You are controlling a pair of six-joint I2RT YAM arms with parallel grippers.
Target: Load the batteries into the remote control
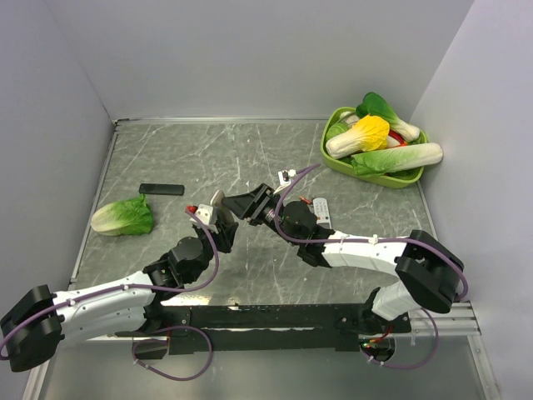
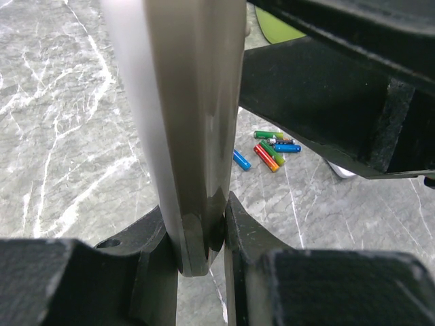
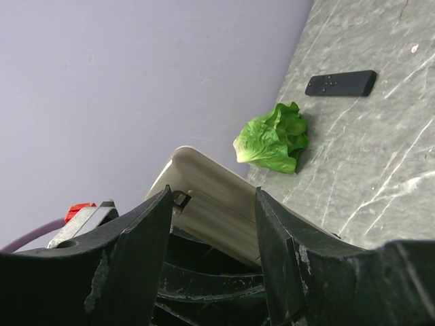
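A pale grey remote [image 2: 180,122] stands upright in my left gripper [image 1: 223,229], which is shut on its lower end. My right gripper is at the remote's other end, its fingertips apart against the casing [image 3: 214,176]; the top view shows it reaching in from the right. Several loose batteries [image 2: 267,155] lie on the table in the left wrist view, in green, blue and orange. A white remote [image 1: 321,213] lies to the right, partly behind my right arm. A black remote [image 1: 161,189] lies at the left.
A lettuce [image 1: 122,217] lies on the left of the marble table [image 1: 208,150]. A green basket [image 1: 334,165] of vegetables fills the back right corner. Grey walls enclose the back and sides. The back middle of the table is clear.
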